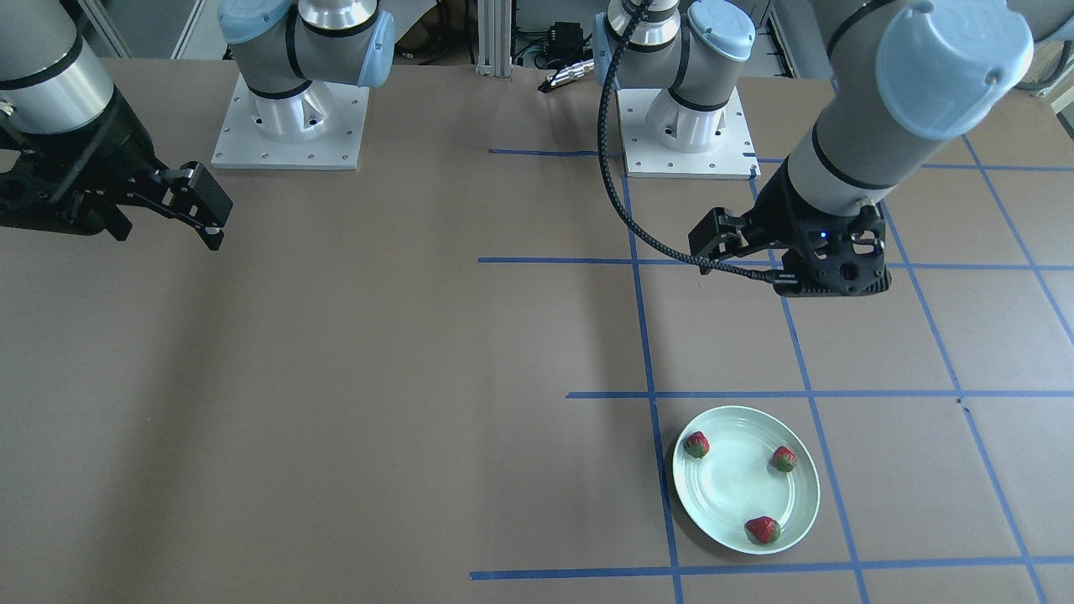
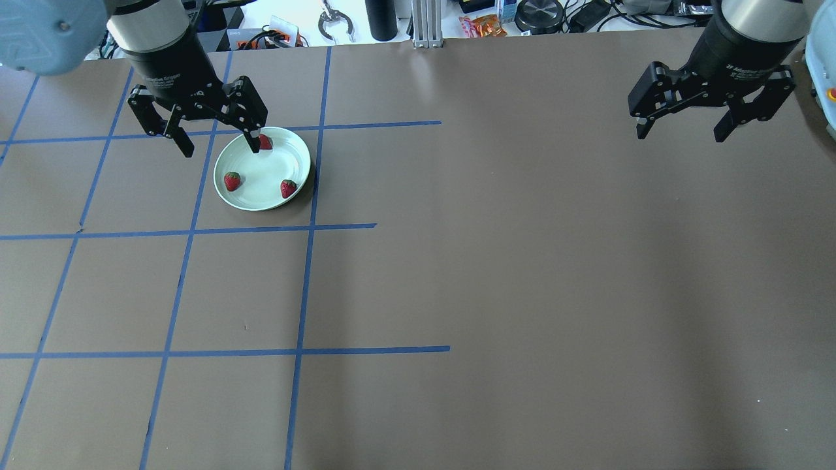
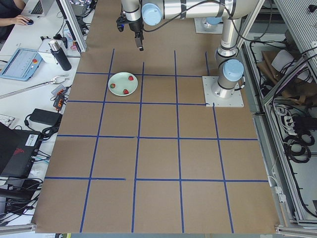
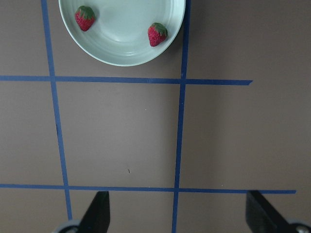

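A pale round plate (image 1: 740,483) lies on the taped table, holding strawberries (image 1: 762,528), three in all, spread apart on it. My black gripper (image 2: 221,153) is raised above the table near the plate, in the top view partly over its far edge. In the left wrist view its two fingers stand wide apart at the bottom edge, with bare table between them and the plate (image 4: 121,51) higher in the picture. Nothing shows between the fingers.
Another arm's black gripper (image 1: 171,206) hangs at the left of the front view. White arm bases (image 1: 287,151) stand at the table's edge. The table around the plate is clear.
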